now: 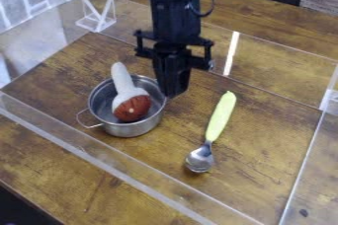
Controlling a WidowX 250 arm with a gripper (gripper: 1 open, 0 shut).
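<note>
A steel pot with wire handles stands left of centre, holding a white-handled object with a reddish-brown rounded end. My black gripper is above the pot, toward its back right, shut with nothing visible between its fingers. A spoon with a pale yellow-green handle lies on the wooden table to the right of the pot, its metal bowl toward the front.
The wooden table is clear at the front left and back right. A white bracket-like object is at the back left. Clear panels edge the table.
</note>
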